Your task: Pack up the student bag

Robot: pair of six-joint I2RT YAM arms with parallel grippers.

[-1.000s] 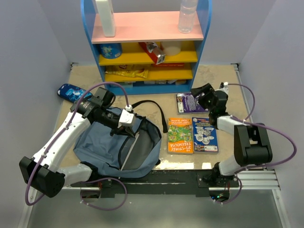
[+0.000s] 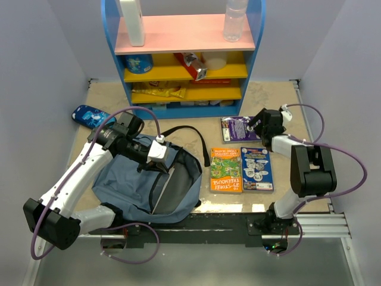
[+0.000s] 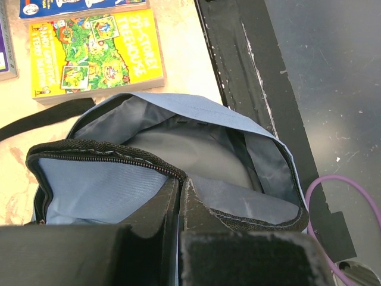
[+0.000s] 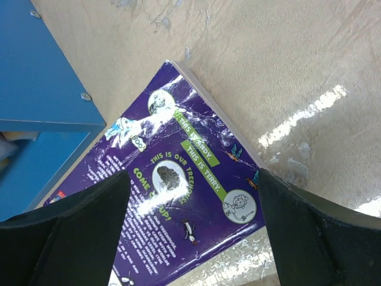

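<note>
The blue-grey school bag (image 2: 119, 185) lies with its mouth gaping at the front left. My left gripper is shut on the zipped edge (image 3: 101, 154) of that mouth, holding it up to a peak. Over the right end of a purple book (image 2: 234, 129) hovers my right gripper, open. Its fingers (image 4: 104, 205) stand apart with the purple cover (image 4: 178, 196) visible below and between them; whether they touch it I cannot tell. An orange-and-green treehouse book (image 2: 226, 170) and a blue book (image 2: 257, 168) lie side by side right of the bag.
A blue-sided shelf (image 2: 184, 33) with a bottle (image 2: 235, 21) and snacks stands behind, close to the purple book. A blue pencil case (image 2: 89, 115) lies at the left. The black bag strap (image 2: 193, 132) curls across the table toward the books.
My right gripper has shifted slightly right and turned over the purple book, its forearm swinging a little. The left arm, bag and books look unmoved.
</note>
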